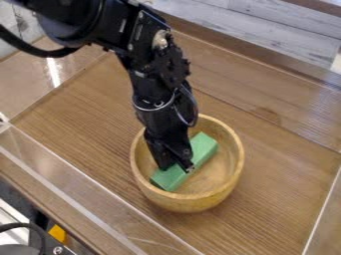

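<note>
A yellow wooden bowl sits on the wooden table, with a green block lying diagonally inside it. My black gripper reaches down into the bowl at its back left, over the green block and partly hiding it. Its fingertips are dark and crowded; whether they are open or shut is hard to see.
The wooden table is clear to the left and behind the bowl. A pale wall runs along the back. A raised clear edge borders the near left, with dark cables below it.
</note>
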